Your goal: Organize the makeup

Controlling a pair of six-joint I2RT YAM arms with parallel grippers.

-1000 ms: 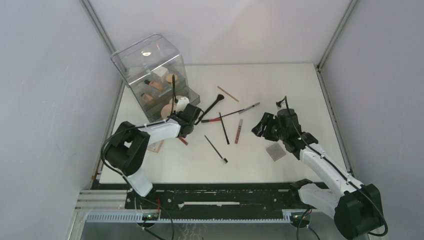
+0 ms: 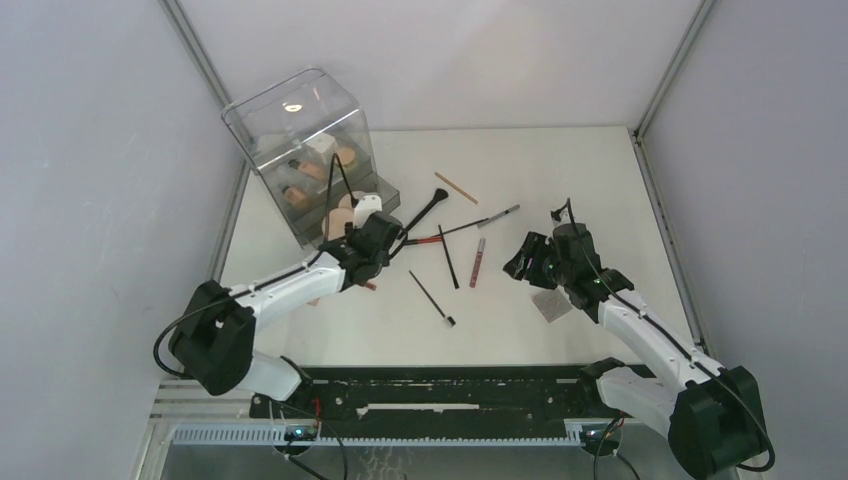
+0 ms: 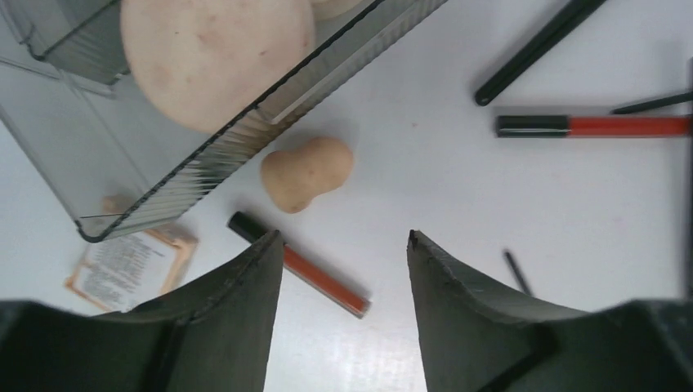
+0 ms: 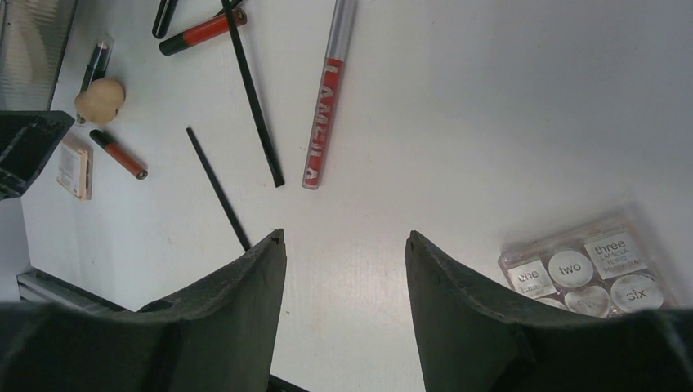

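Observation:
A clear acrylic organizer (image 2: 290,120) at the back left holds bottles and round beige puffs (image 3: 212,49). My open left gripper hangs at its lower edge, over a beige sponge (image 3: 310,171) and a red-and-black tube (image 3: 323,282). Black sticks and brushes (image 2: 432,208), a red-and-black tube (image 3: 621,126) and a silver-and-red pen (image 4: 323,122) lie scattered mid-table. My open right gripper hangs right of them, near a clear case with numbered pots (image 4: 588,269).
The table's back right (image 2: 580,160) is clear. A thin tan stick (image 2: 457,187) lies toward the back. Side walls bound the workspace.
My left arm's elbow has swung toward the left while its gripper stays by the organizer's front edge. The right arm shows little or no movement.

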